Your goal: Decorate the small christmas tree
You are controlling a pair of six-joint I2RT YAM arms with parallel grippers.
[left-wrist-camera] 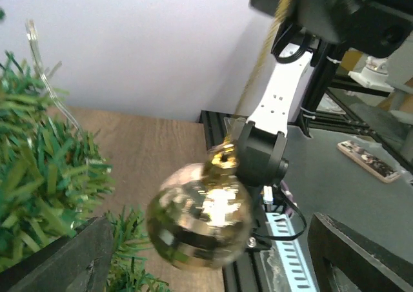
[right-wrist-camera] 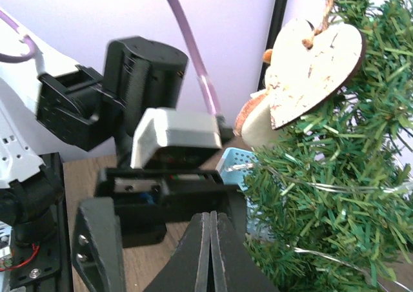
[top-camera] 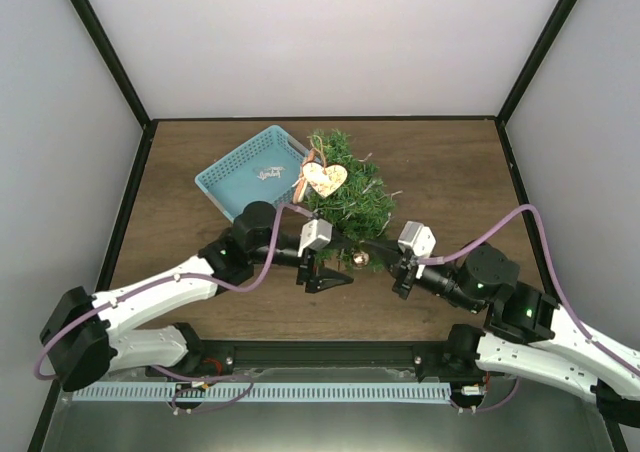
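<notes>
The small tree [top-camera: 355, 197] stands mid-table, with wooden heart ornaments [top-camera: 324, 178] near its top, seen also in the right wrist view [right-wrist-camera: 316, 72]. A shiny gold bauble [left-wrist-camera: 197, 221] hangs on a gold string in the left wrist view, between the fingers of my open left gripper [top-camera: 335, 262] but apart from them. My right gripper is shut, nothing visible between its fingers, just right of the left one at the tree's front. The string's upper end is out of view beside dark gripper parts.
A blue basket [top-camera: 230, 167] with small pale pieces lies back left of the tree. The table [top-camera: 450, 162] is mostly clear at the right rear and at the front edge. Both arms occupy the front.
</notes>
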